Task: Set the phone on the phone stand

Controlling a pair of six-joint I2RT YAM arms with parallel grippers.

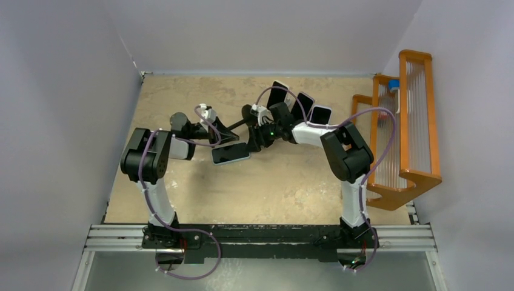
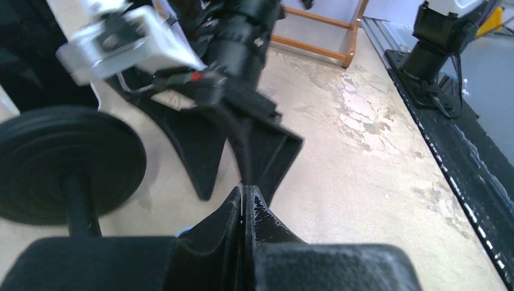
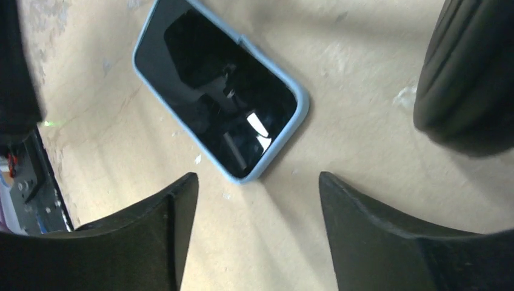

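Note:
The phone (image 1: 229,154), dark-screened with a light-blue rim, lies face up on the table below my left gripper (image 1: 235,137). That gripper's fingertips meet with nothing between them in the left wrist view, and the phone is outside them. In the right wrist view the phone (image 3: 218,91) lies just beyond the tips of my right gripper, whose fingers stand wide apart and empty. The black stand's round base (image 2: 66,163) is tilted at the left of the left wrist view, its stem (image 2: 82,209) pointing downward. The stand's phone-holding end is hidden.
Three dark-screened devices (image 1: 303,106) are grouped behind the right arm. An orange wooden rack (image 1: 388,133) fills the table's right side. Bare tabletop (image 1: 260,194) lies in front of both grippers. The two grippers are very close together.

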